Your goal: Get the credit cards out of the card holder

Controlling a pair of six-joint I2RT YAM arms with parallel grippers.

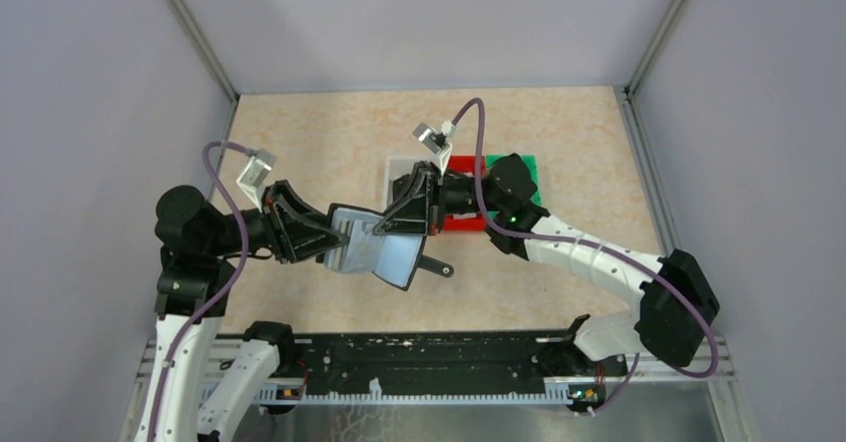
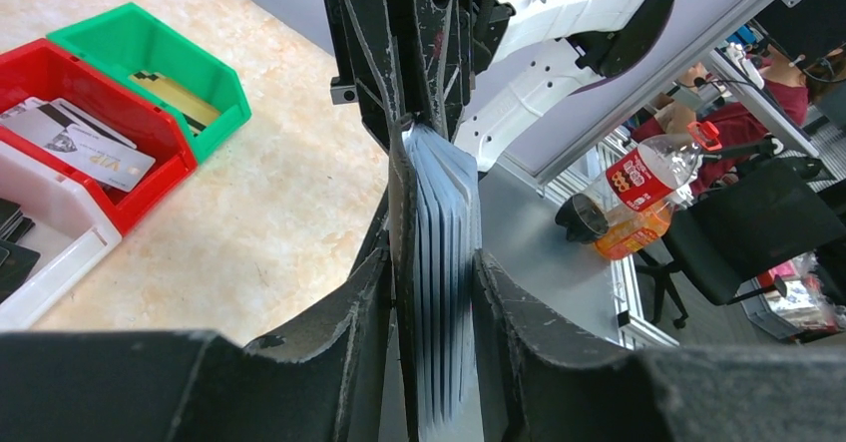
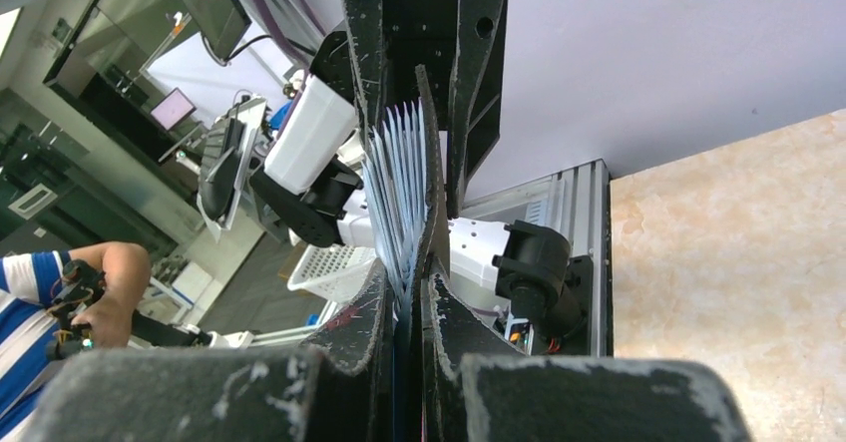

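The card holder [image 1: 394, 260], a dark cover with translucent blue-white sleeves, hangs between my two grippers in the top view. My right gripper [image 1: 387, 228] is shut on it at its right part. My left gripper [image 1: 333, 237] is at its left side, part open, with the sleeves [image 2: 436, 282] between its fingers in the left wrist view. In the right wrist view the sleeves [image 3: 394, 198] fan upward from my right gripper's fingers. Whether cards are inside the sleeves I cannot tell.
Behind the right arm stand a white box [image 2: 50, 232] with dark items, a red box [image 2: 140, 207] with cards and a green box [image 2: 214, 128]. The table [image 1: 299, 143] is clear at the back left.
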